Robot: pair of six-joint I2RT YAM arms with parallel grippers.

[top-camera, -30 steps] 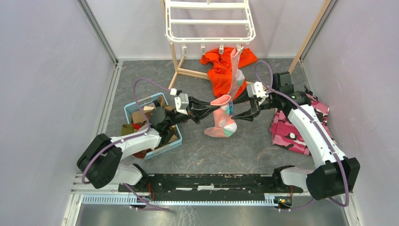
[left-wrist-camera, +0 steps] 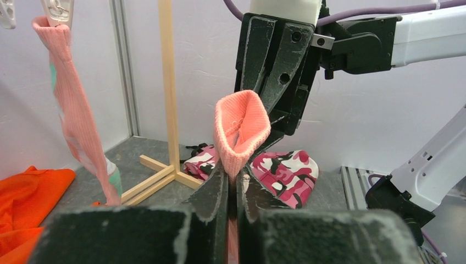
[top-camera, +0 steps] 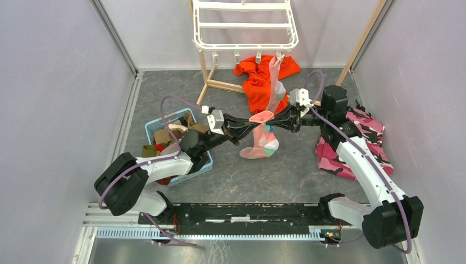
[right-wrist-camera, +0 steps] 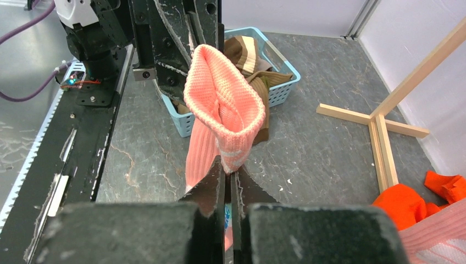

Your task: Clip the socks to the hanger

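Note:
A pink sock with teal and white patches (top-camera: 258,144) hangs from the fingertips of both grippers, which meet just below its cuff. My left gripper (top-camera: 251,124) is shut on it. Opposite it, my right gripper (top-camera: 273,122) is shut at the same cuff; cloth lies between its fingers. A second pink sock (left-wrist-camera: 77,115) hangs from a clip (left-wrist-camera: 57,10) of the white hanger (top-camera: 245,47), behind and above the grippers.
Orange cloth (top-camera: 253,82) lies under the hanger by the wooden stand (top-camera: 220,85). A blue basket of clothing (top-camera: 192,173) is at the left, pink camouflage fabric (top-camera: 340,165) at the right. Walls border the grey floor.
My right gripper has gone from open to shut at the sock's cuff. My left arm has shifted slightly right, with the sock.

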